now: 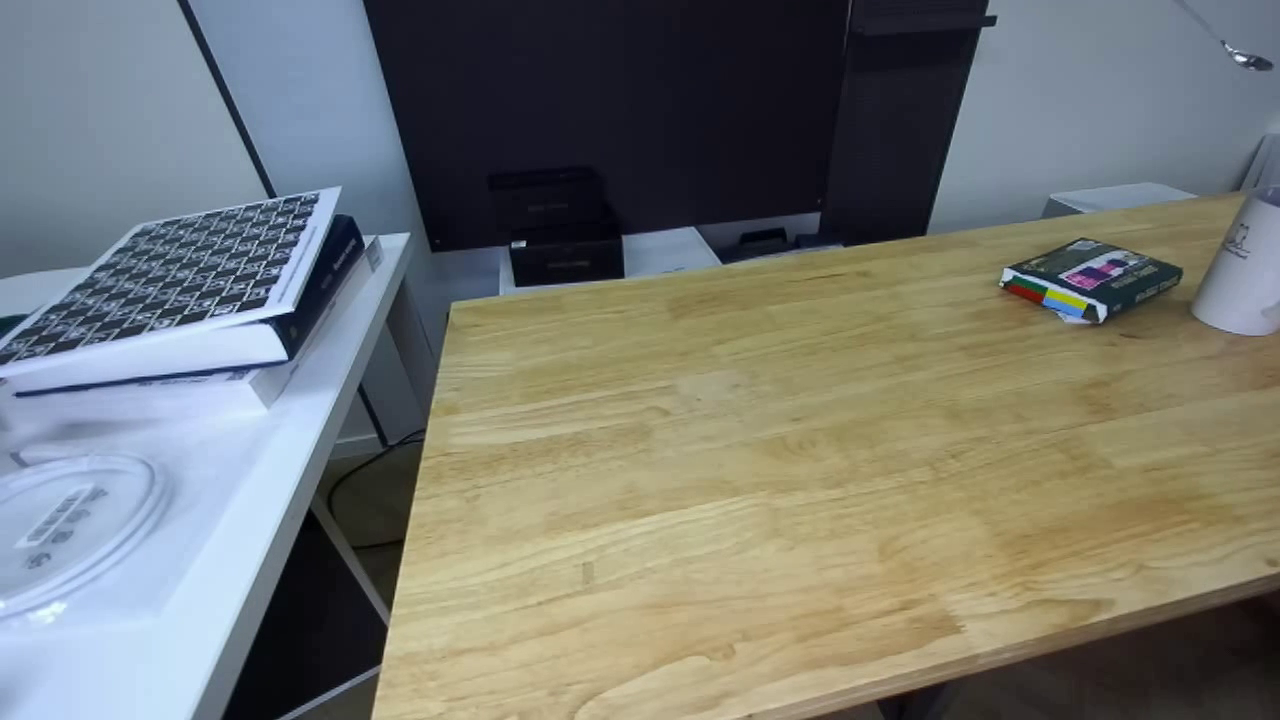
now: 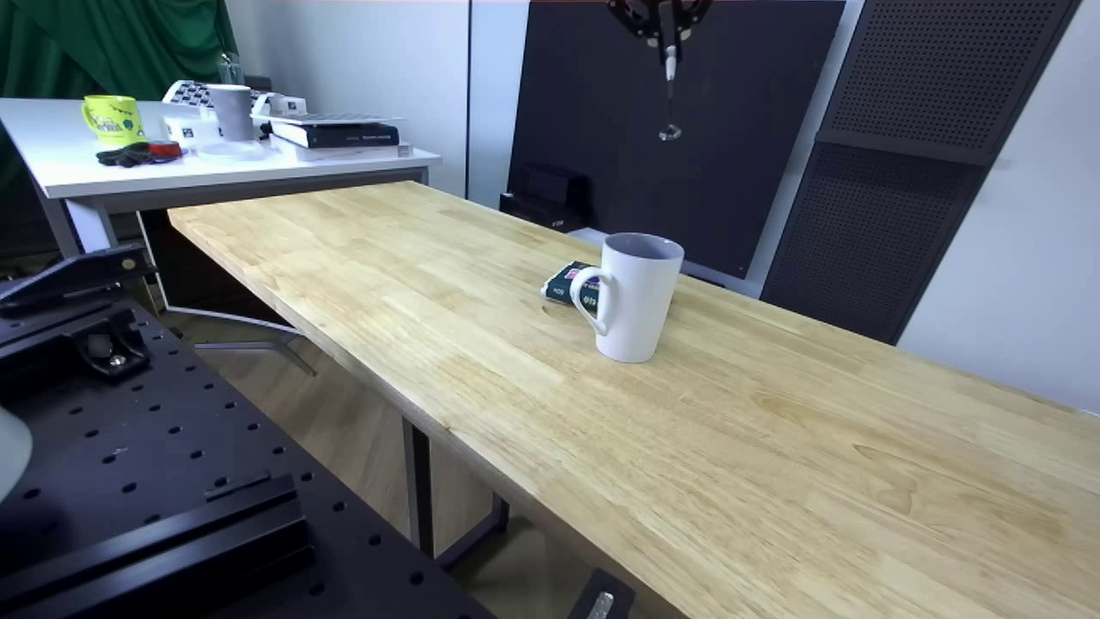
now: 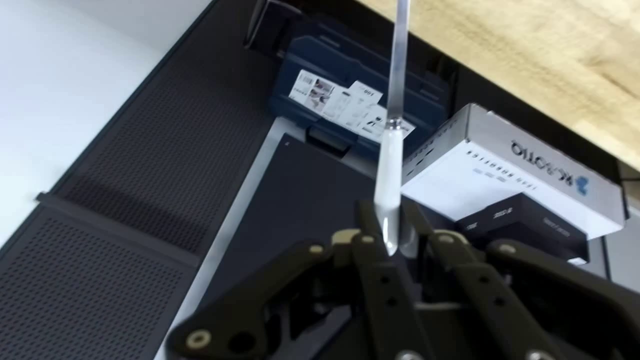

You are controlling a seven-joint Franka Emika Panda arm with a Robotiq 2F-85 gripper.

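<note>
My gripper is shut on the white handle of a spoon (image 3: 391, 159), whose metal shaft runs up out of the wrist view. In exterior view 2 the gripper (image 2: 668, 41) hangs high above the table, the spoon (image 2: 670, 132) pointing down with its bowl lowest. Only the spoon's bowl (image 1: 1248, 60) and part of its shaft show at the top right of exterior view 1. A white mug (image 2: 639, 299) stands upright on the table, well below the spoon. Beside it lies a dark green box (image 1: 1093, 280) with a torn, colourful end.
The wooden table (image 1: 768, 480) is bare across its left and middle. A white side table (image 1: 204, 528) with stacked books (image 1: 180, 282) stands to the left. Dark panels (image 2: 681, 206) rise behind the table.
</note>
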